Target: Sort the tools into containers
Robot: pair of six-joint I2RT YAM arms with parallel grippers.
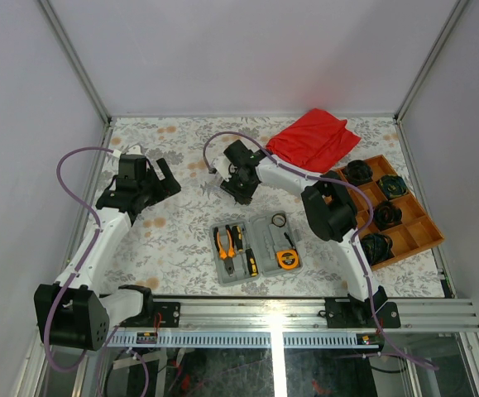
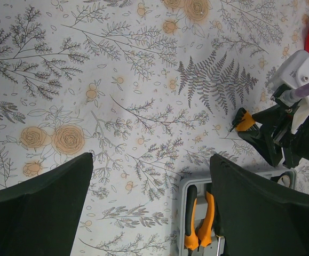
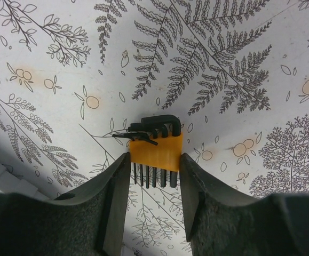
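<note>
A set of black hex keys in an orange holder (image 3: 157,152) is between the fingertips of my right gripper in the right wrist view. Both tips meet the holder's sides, but how firmly they press does not show. Whether the set rests on the table or hangs just above it, I cannot tell. My left gripper stands open over bare table, empty. In the top view the open grey tool case (image 1: 261,225) holds orange-and-black pliers (image 1: 227,248), an orange tape measure (image 1: 288,259) and a black tape roll (image 1: 279,220).
At the right stands a wooden divided box (image 1: 422,234) with coiled dark cables (image 1: 377,247) in several compartments. A red cloth (image 1: 312,142) lies at the back. Patterned table (image 1: 183,231) is free between the left arm and the case.
</note>
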